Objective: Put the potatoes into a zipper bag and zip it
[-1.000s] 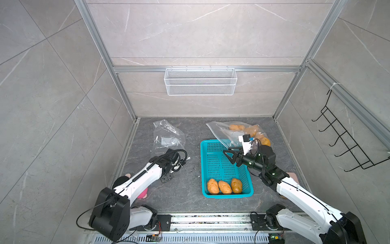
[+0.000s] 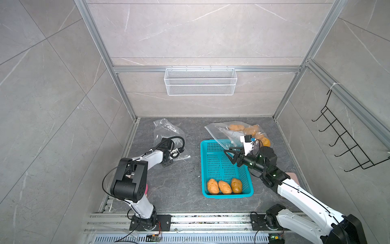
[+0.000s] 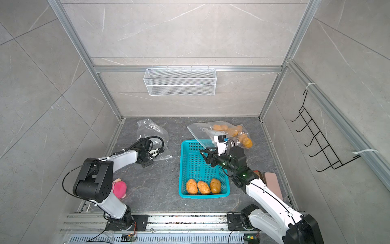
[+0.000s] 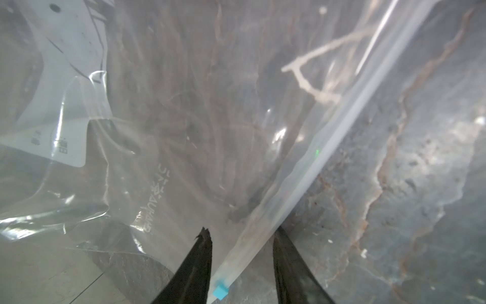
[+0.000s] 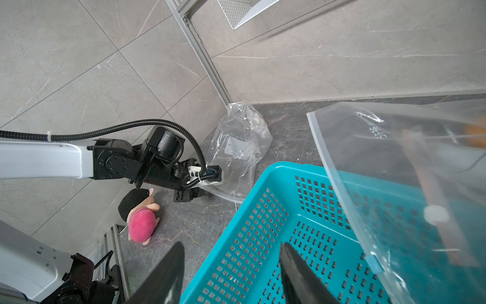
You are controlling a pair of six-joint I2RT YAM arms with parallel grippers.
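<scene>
An empty clear zipper bag (image 2: 164, 128) lies at the back left. My left gripper is low over its zip strip, fingers part open on either side of the blue slider (image 4: 220, 290). A second zipper bag (image 2: 227, 132) holding several potatoes lies at the back right, overhanging the basket. Three more potatoes (image 2: 224, 187) sit along the front of the turquoise basket (image 2: 203, 166). My right gripper is open above the basket, with nothing visible between its fingers.
A pink plush toy (image 3: 119, 188) lies at the front left. A pink board (image 3: 273, 185) is right of the basket. A wire shelf (image 2: 199, 81) hangs on the back wall. Bare table shows between the left bag and basket.
My left arm has risen and reached farther back over the left bag's zip edge. The right gripper is nearly still, and the potato bag has shifted slightly.
</scene>
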